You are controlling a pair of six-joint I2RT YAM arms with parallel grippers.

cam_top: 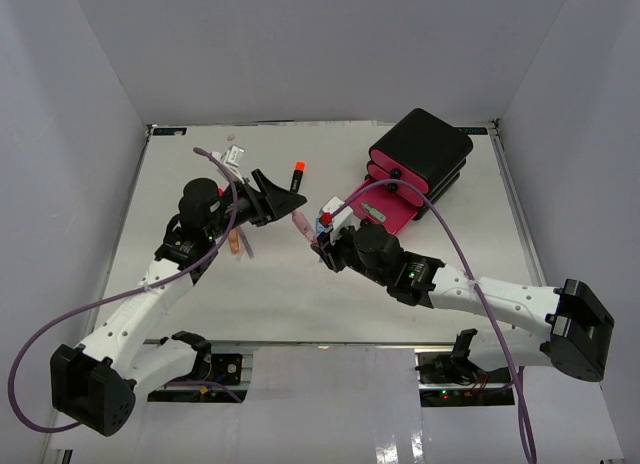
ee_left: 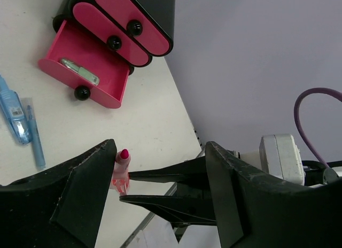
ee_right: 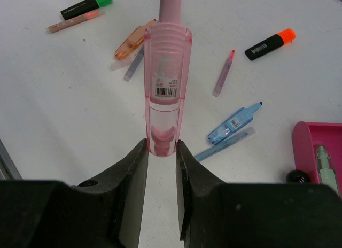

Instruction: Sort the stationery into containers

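A pink translucent correction-tape pen (ee_right: 164, 82) is held slanting in my right gripper, which is shut on its clear end. In the top view my left gripper (cam_top: 284, 192) is at the pen's other end, its fingers parted. From the left wrist the pink pen (ee_left: 121, 170) shows close beside one finger, and I cannot tell if they touch. On the table lie a blue correction pen (ee_right: 235, 122), a blue pen (ee_right: 223, 145), a thin pink pen (ee_right: 224, 73), an orange-capped highlighter (ee_right: 270, 44) and a green-capped highlighter (ee_right: 85, 6). The open pink drawer (ee_left: 56, 50) holds a pale green pen (ee_left: 80, 70).
A black and pink drawer cabinet (cam_top: 420, 149) stands at the back right, its lower drawer pulled out. An orange correction pen (ee_right: 131, 42) and other pens lie on the left side, near the left arm. The table's front strip is clear.
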